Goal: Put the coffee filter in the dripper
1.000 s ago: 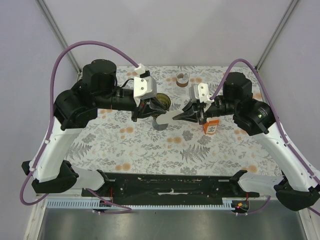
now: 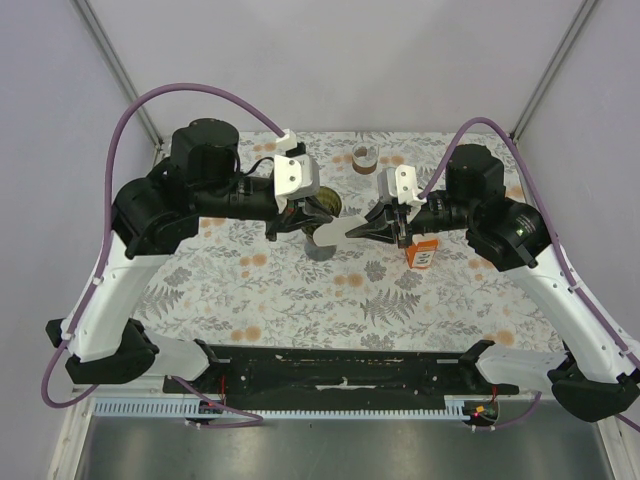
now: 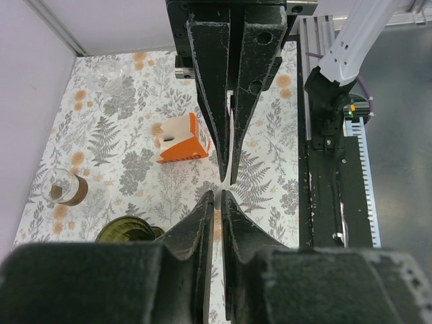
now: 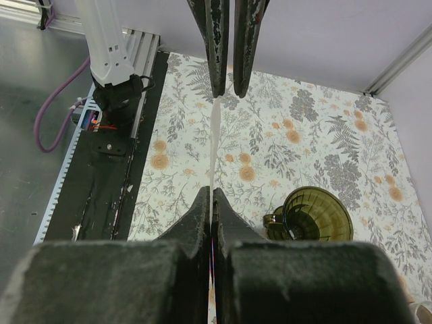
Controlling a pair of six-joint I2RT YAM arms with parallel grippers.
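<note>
The white paper filter (image 2: 340, 230) is held up between my two grippers, seen edge-on in both wrist views as a thin strip (image 4: 214, 138). My right gripper (image 2: 374, 222) is shut on one end of it. My left gripper (image 2: 322, 220) is at the other end, its fingertips close together in the left wrist view; whether they grip the paper is hard to tell. The green dripper (image 4: 317, 216) stands on a grey cup behind and below the grippers, partly hidden in the top view.
An orange-and-white box (image 2: 422, 253) lies right of centre. A glass with a brown band (image 2: 365, 158) stands at the back. The patterned table (image 2: 260, 300) is otherwise mostly clear in front.
My left gripper has shifted very slightly near the filter; the right arm looks still.
</note>
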